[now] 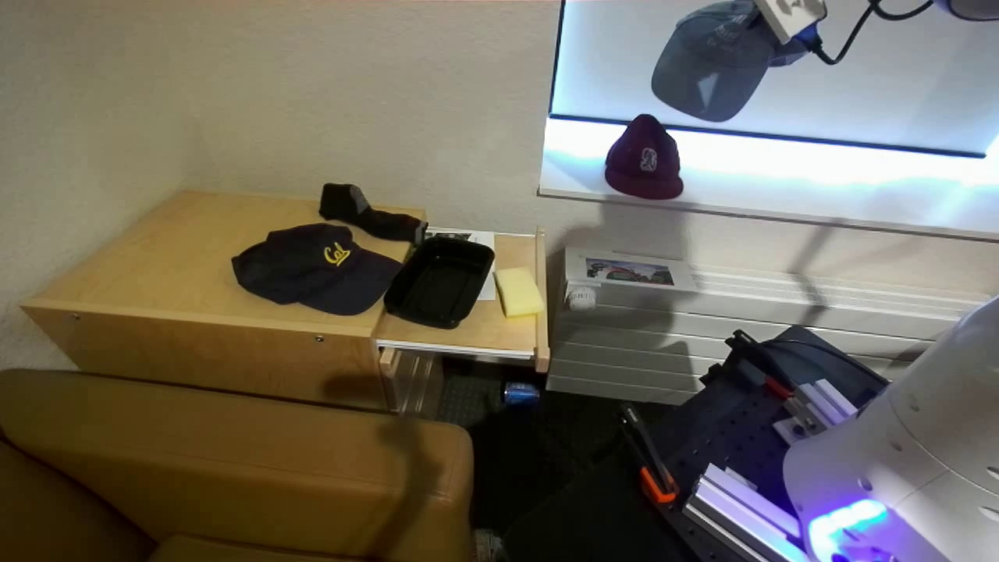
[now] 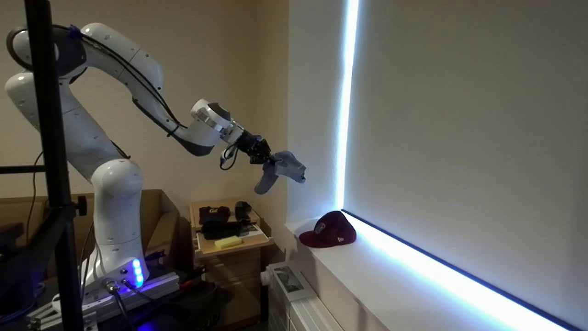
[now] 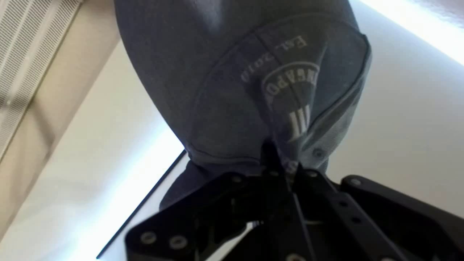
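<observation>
A grey-blue cap point(image 2: 289, 165) hangs in the air, and my gripper point(image 2: 270, 160) is shut on its fabric. In the wrist view the pinched crown of the cap point(image 3: 226, 104) shows white lettering, folded in where the black fingers point(image 3: 272, 161) grip it. Exterior view 1 has the grey-blue cap point(image 1: 716, 65) at the top, in front of the blind. Below it a maroon cap point(image 1: 646, 159) with a white emblem rests on the window sill point(image 2: 380, 265), apart from the held one. A navy cap point(image 1: 314, 267) with yellow lettering lies on the wooden cabinet point(image 1: 225, 225).
Beside the navy cap are a dark sock point(image 1: 370, 215), a black tray point(image 1: 440, 281) and a yellow sponge point(image 1: 519, 291). A radiator point(image 1: 618, 328) stands under the sill. To the right of the maroon cap in exterior view 2, the sill is bare. A blue can point(image 1: 520, 393) lies on the floor.
</observation>
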